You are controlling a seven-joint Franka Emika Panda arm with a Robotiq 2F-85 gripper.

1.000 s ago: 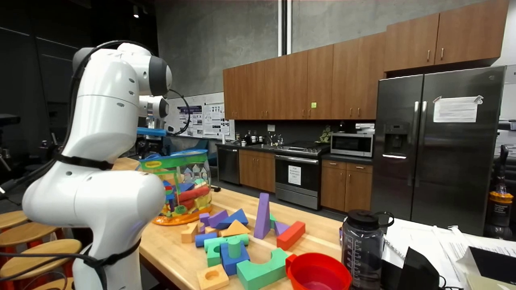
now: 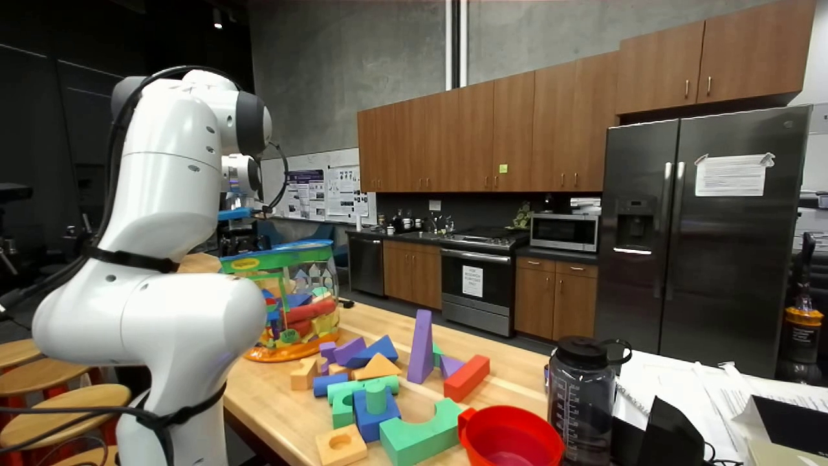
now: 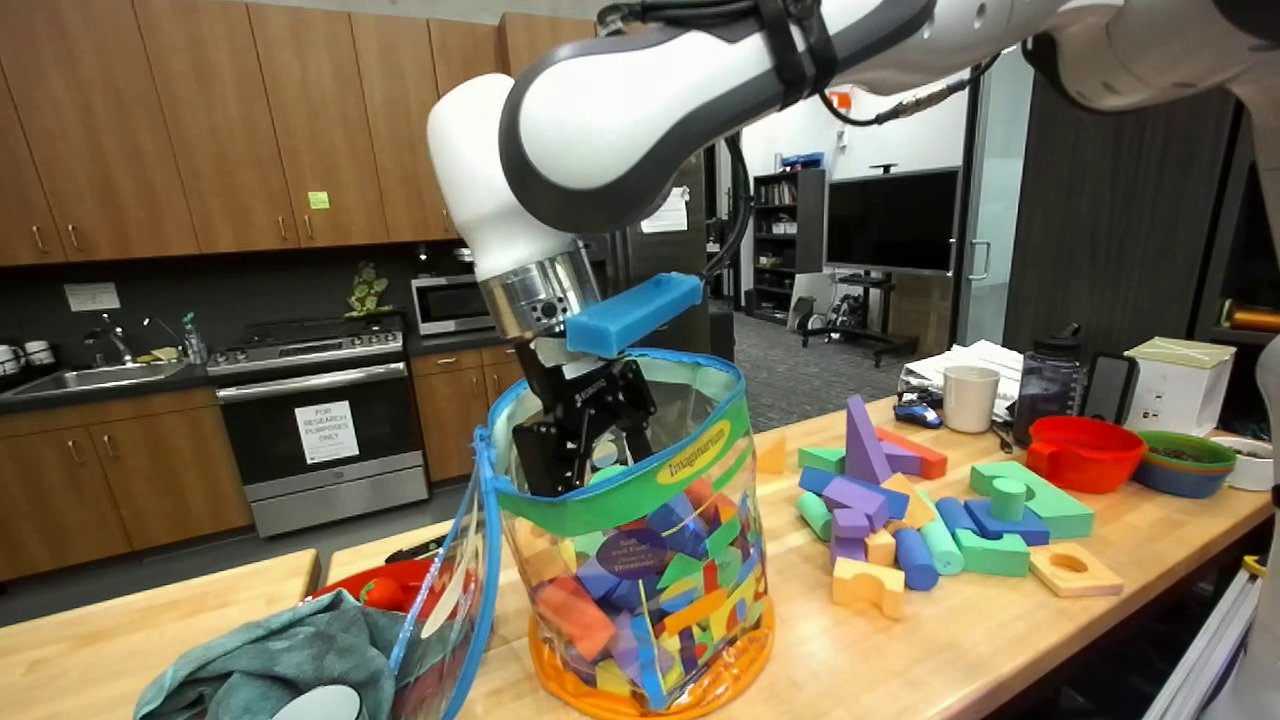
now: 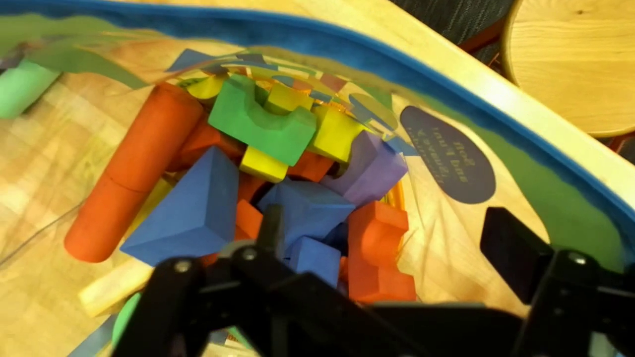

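My gripper (image 3: 594, 462) is open and tilted, its black fingers reaching into the mouth of a clear bag (image 3: 702, 504) with a blue rim and green band. Between the fingers nothing is held. Inside the bag lie many coloured blocks, seen from above in the wrist view: a long red cylinder (image 4: 134, 172), a blue wedge (image 4: 187, 208), a green arch (image 4: 259, 122), a purple block (image 4: 372, 166) and a red notched block (image 4: 378, 253). One finger overlaps the blue blocks in that view; the other is over the bag's clear side. Blocks lower down are partly hidden by the gripper.
Loose blocks lie beside the bag, among them a tall purple wedge (image 3: 861, 442) and a green arch (image 3: 1053, 504). A red bowl (image 3: 1086, 454) and a dark bottle (image 3: 1053, 378) stand farther along. A grey-green cloth (image 3: 288, 660) lies on the bag's other side.
The wrist end of my arm has shifted slightly left and its cable has swung with it in exterior view 1. The bag and loose blocks look unmoved.
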